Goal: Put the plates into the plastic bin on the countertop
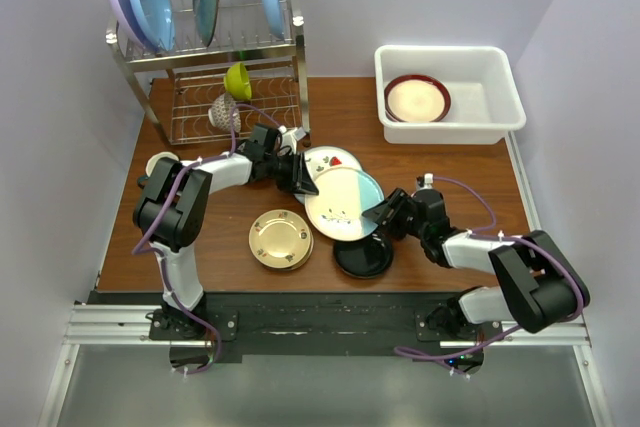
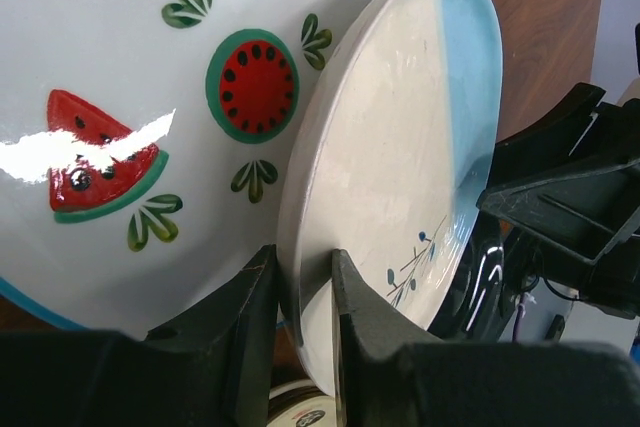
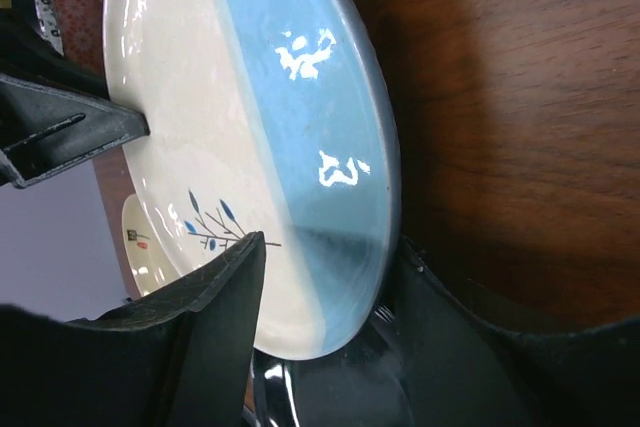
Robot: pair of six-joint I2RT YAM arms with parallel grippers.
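Note:
A cream-and-blue plate [image 1: 338,205] is raised at its left edge, where my left gripper [image 1: 303,182] is shut on it; in the left wrist view the fingers [image 2: 245,317] grip that rim. Beneath it lies a watermelon-print plate [image 2: 120,227]. My right gripper [image 1: 385,217] is at the opposite edge, part open, with fingertips either side of the blue rim in the right wrist view. Cream flowered plates [image 1: 278,235] lie stacked at the front, beside a black plate [image 1: 362,262]. The white bin [image 1: 480,97] holds a red-rimmed plate [image 1: 414,101].
A metal rack [image 1: 230,45] at the back left holds upright plates, a green cup [image 1: 236,80] and a patterned cup [image 1: 222,114]. A small white cup [image 1: 160,161] stands behind my left arm. Walls bound the counter [image 1: 180,257]; bare wood lies right of the plates.

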